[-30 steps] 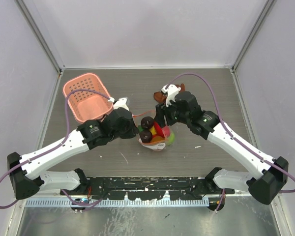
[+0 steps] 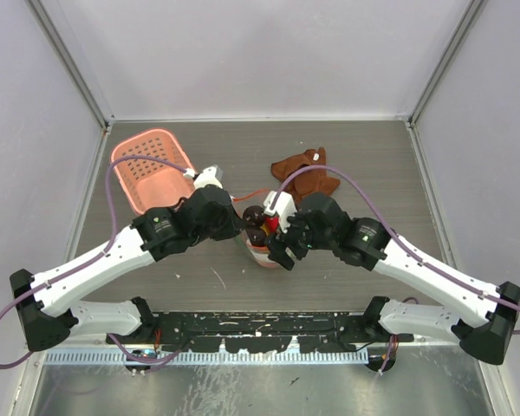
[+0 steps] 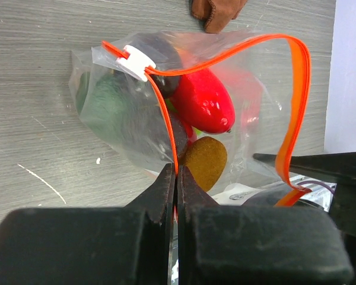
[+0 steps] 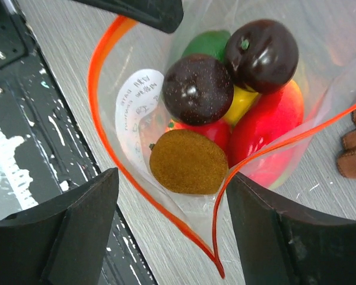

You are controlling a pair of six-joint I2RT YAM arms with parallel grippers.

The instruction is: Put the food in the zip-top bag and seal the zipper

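The clear zip bag [image 3: 110, 122] lies with its orange-rimmed mouth [image 4: 94, 89] spread wide. Inside are a red mango-like food [image 3: 206, 101], a brown kiwi-like food [image 4: 188, 161], two dark round foods [image 4: 199, 89] and a green one [image 4: 207, 45]. A white zip slider [image 3: 136, 62] sits at one end of the orange strip. My left gripper is shut on the orange edge of the bag. Opposite it, my right gripper stands open, the pointed corner of the orange rim lying between its fingers, the left one [image 4: 98, 199] clear of the rim.
An empty pink basket [image 2: 156, 184] stands at the back left. A brown glove-like thing [image 2: 305, 172] lies behind the bag. The black rail [image 2: 258, 322] borders the table's front edge. Free table lies to the right and back.
My right gripper shifted away from the bag's back rim to the right rim. The bag's right side has drawn in. My left arm is nearly still.
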